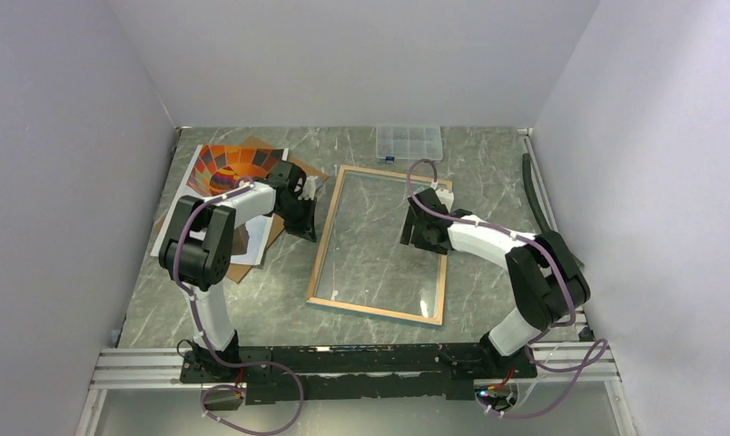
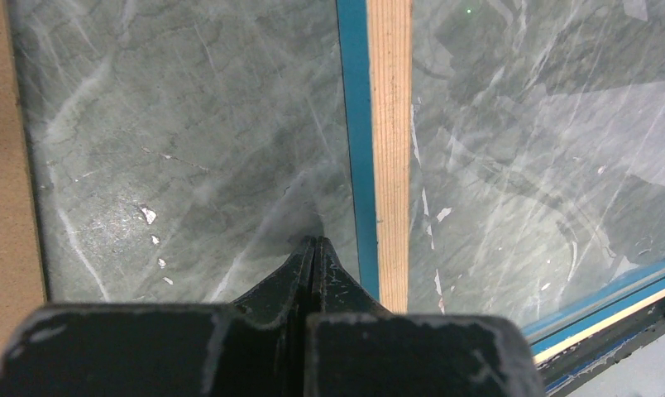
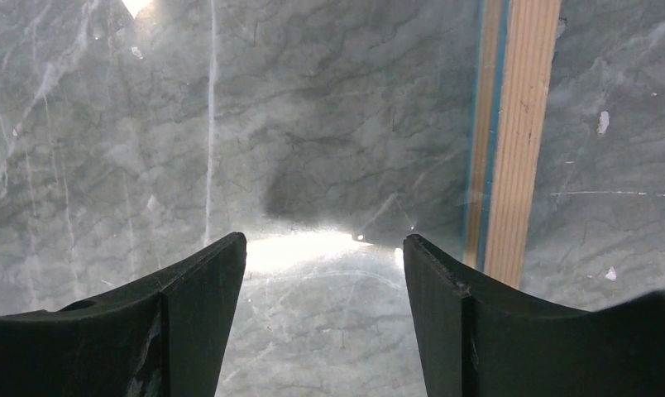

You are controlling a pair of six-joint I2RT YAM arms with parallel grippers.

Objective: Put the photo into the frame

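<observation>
The frame (image 1: 318,245), pale wood with a blue outer side, lies in the middle of the table with clear glass or plastic inside it. Left of it is the hot-air balloon photo (image 1: 223,165), lying over a brown board (image 1: 276,232) and partly covered by my left arm. My left gripper is shut just outside the frame's left bar (image 2: 390,149); nothing shows between its fingers. Over the pane, near the frame's right bar (image 3: 521,141), my right gripper stands part open and empty.
A clear divided box (image 1: 409,143) stands at the back, behind the frame. Bare table (image 1: 484,173) shows to the right of the frame. A dark tube (image 1: 536,195) runs along the right edge.
</observation>
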